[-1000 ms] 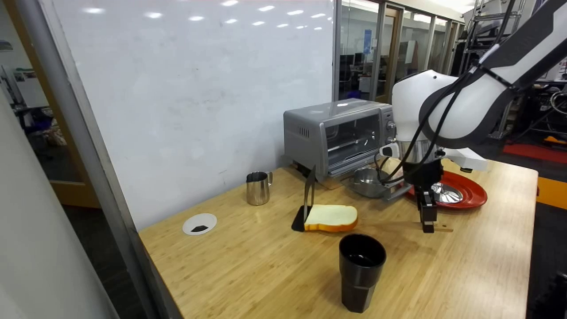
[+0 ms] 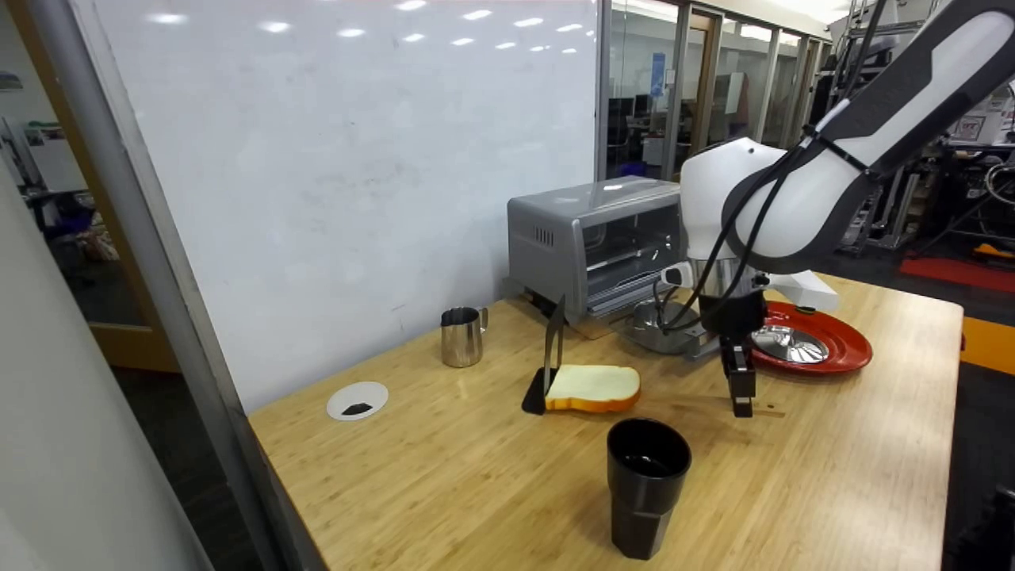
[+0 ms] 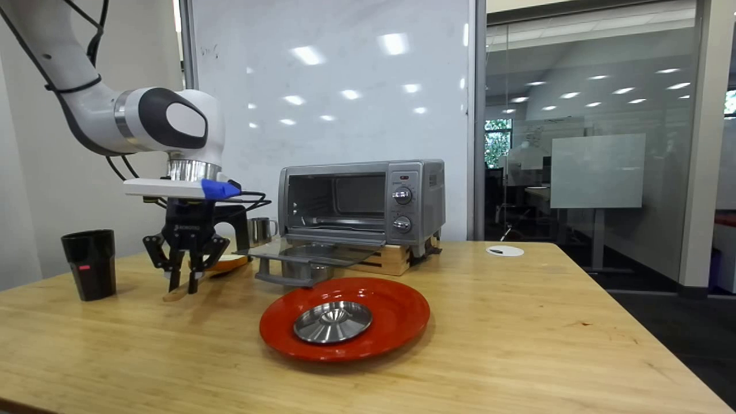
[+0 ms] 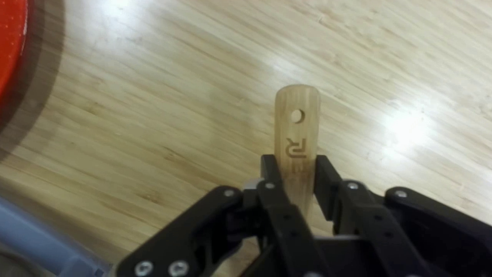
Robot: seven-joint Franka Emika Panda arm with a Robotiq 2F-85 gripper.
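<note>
In the wrist view a flat wooden handle (image 4: 297, 124), with a hole near its rounded end and letters cut into it, runs between the black fingers. My gripper is shut on it, one finger against each side. Exterior view 2 shows the gripper (image 3: 183, 290) low over the table, the wooden tip poking out beside the fingertips. Whatever lies at the handle's other end is hidden behind the gripper. Left of the gripper in exterior view 1, a bread slice (image 2: 595, 385) lies by a black bookend-like stand (image 2: 538, 388).
A black cup (image 2: 647, 480) stands in front. Around the gripper are a red plate (image 3: 400, 331) bearing a metal lid (image 3: 332, 322), a toaster oven (image 3: 362, 200) with its door down, and a metal pot (image 2: 658, 327). A steel pitcher (image 2: 461, 338) stands at the back.
My gripper has shifted a little to the left in exterior view 1, and the wooden handle has moved with it. The bread, cup and pitcher stay put.
</note>
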